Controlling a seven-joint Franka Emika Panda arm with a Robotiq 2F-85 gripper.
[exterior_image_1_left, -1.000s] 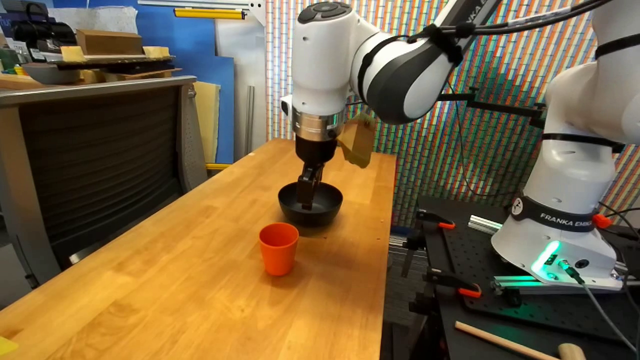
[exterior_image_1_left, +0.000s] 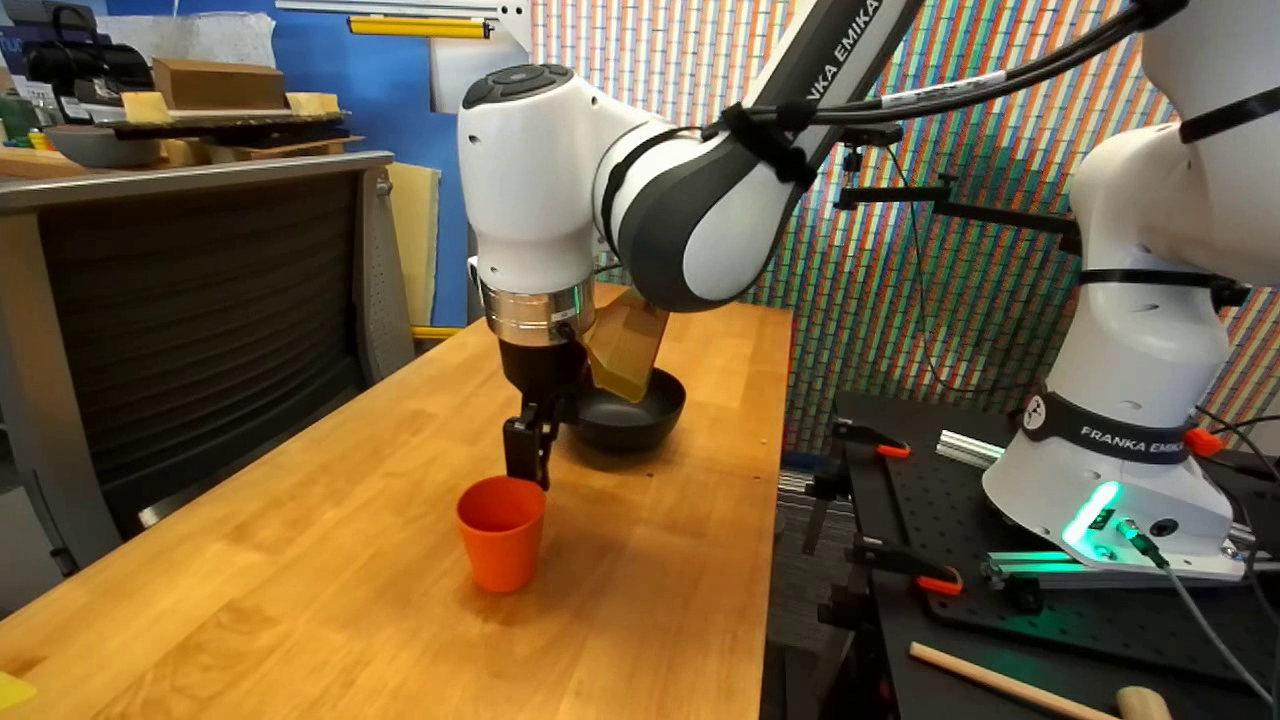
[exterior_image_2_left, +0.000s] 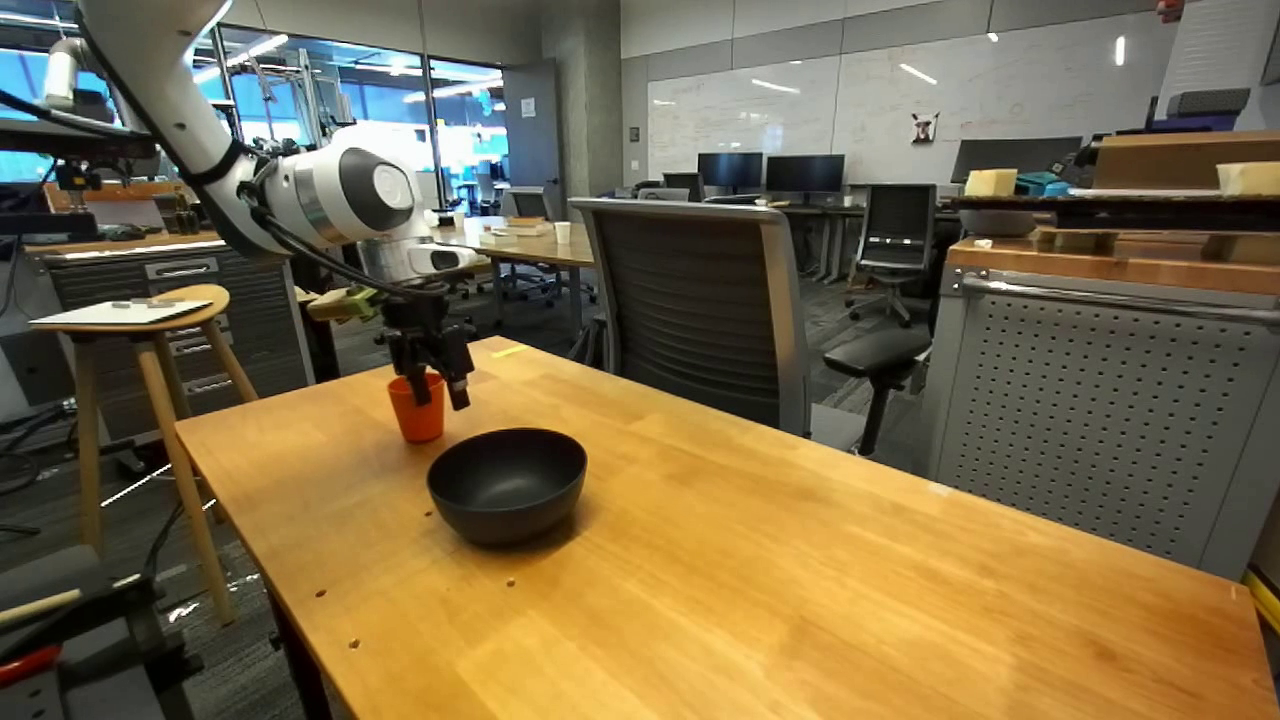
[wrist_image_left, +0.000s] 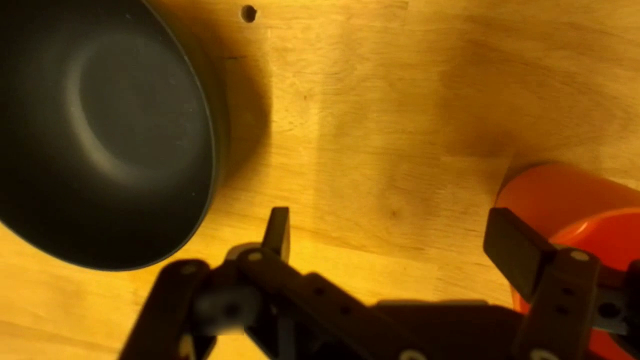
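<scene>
An orange cup (exterior_image_1_left: 501, 534) stands upright on the wooden table, near a black bowl (exterior_image_1_left: 630, 414) that looks empty inside. My gripper (exterior_image_1_left: 535, 462) is low over the table, at the bowl-facing side of the cup. In the wrist view, the gripper is open with bare table between its fingers. The cup (wrist_image_left: 570, 198) lies outside the right finger (wrist_image_left: 519, 252), close against it and partly covered by it; contact cannot be told for certain. The bowl (wrist_image_left: 126, 120) fills the upper left there, apart from the left finger (wrist_image_left: 279, 234).
Free table (exterior_image_2_left: 840, 576) spreads beyond the bowl. An office chair (exterior_image_1_left: 204, 348) stands along one long edge. On the other side, my own robot arm's base (exterior_image_1_left: 1104, 468) sits on a black bench.
My gripper has travelled from over the bowl toward the camera and left. The cup has shifted the same way, still upright; the bowl has stayed put.
</scene>
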